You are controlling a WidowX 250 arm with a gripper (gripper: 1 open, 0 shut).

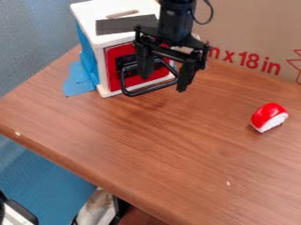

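Observation:
A black gripper (pixel 163 68) hangs in front of a small white box (pixel 90 14) with a red front panel (pixel 114 55) and a black wire handle (pixel 150 89). Its two fingers stand apart, one over the red front and the other to its right; whether anything is between them I cannot tell for sure. A red and white rounded object (pixel 268 117) lies on the table's right side.
The wooden table (pixel 141 158) is clear in front and at the left. A blue sheet (pixel 77 82) lies beside the box. Cardboard (pixel 253 31) stands behind.

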